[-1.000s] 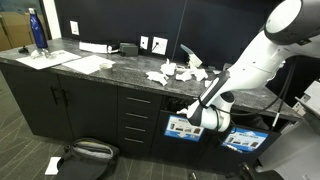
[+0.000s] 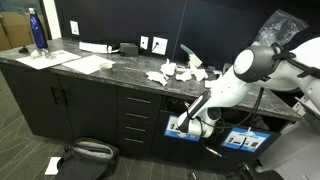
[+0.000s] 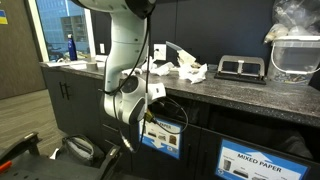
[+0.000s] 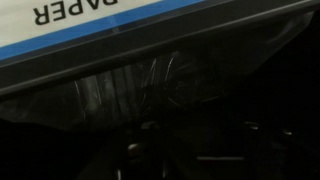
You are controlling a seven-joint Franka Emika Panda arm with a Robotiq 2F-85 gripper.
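Note:
My gripper (image 3: 150, 116) is low in front of the dark cabinets, at the bin opening below the counter. A white and blue label (image 3: 161, 138) sits right by it. The wrist view is very dark: the upside-down word PAPER shows on a label (image 4: 90, 18) along a bin's edge, and a clear, crinkled plastic liner (image 4: 150, 80) hangs beyond that edge. Only faint glints mark the gripper there, so the spacing of its fingers and anything between them cannot be made out.
Crumpled white papers (image 2: 160, 77) lie on the counter (image 2: 125, 78) above. A MIXED PAPER label (image 3: 262, 163) marks the bin to the right. On the floor is a black bag (image 2: 85, 158). A clear bucket (image 3: 294, 60) stands at the counter's right.
The arm has come down and its wrist has shifted lower in front of the bin openings. The counter items and the bag have stayed where they were.

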